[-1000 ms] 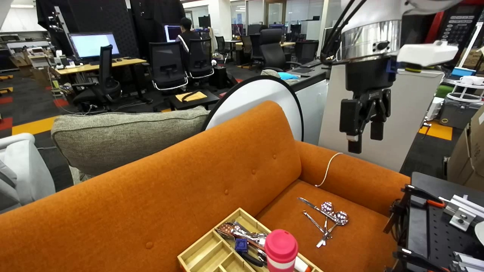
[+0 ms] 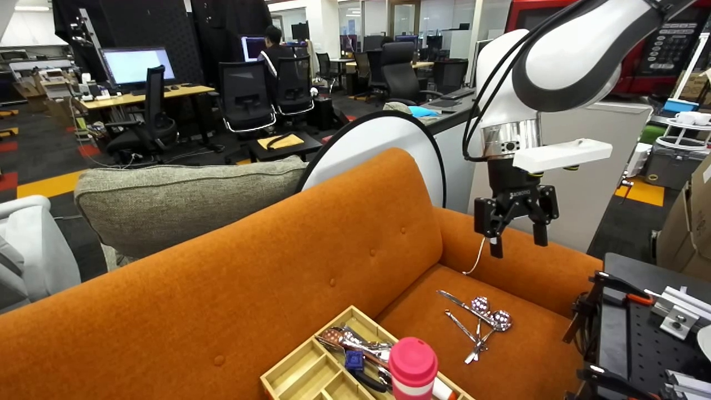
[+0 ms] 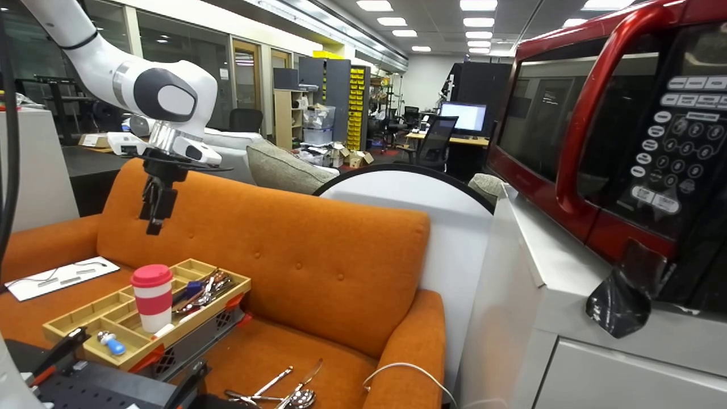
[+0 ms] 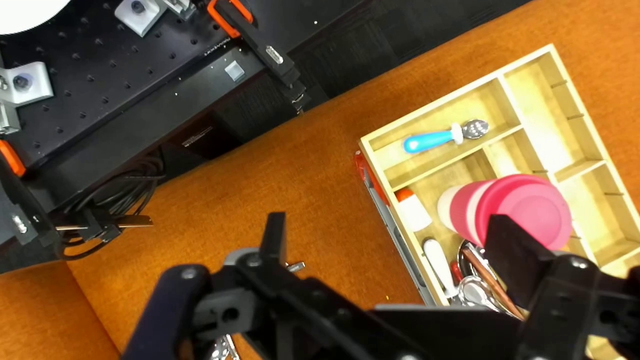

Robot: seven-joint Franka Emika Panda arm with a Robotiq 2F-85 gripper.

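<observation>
My gripper hangs in the air above the orange sofa, its two fingers spread apart with nothing between them. On the seat lies a loose cluster of metal utensils, with long handles and shiny round heads. A wooden divided tray stands beside them. In it are a white and pink cup with a red lid, more utensils and a blue-handled utensil. In the wrist view, my gripper's body hides most of the seat cluster and one finger overlaps the tray.
A black perforated table with clamps borders the sofa's front. The sofa's backrest and armrest rise around the seat. A red microwave sits on a grey cabinet. Bare seat surrounds the loose utensils.
The tray and utensils have not moved.
</observation>
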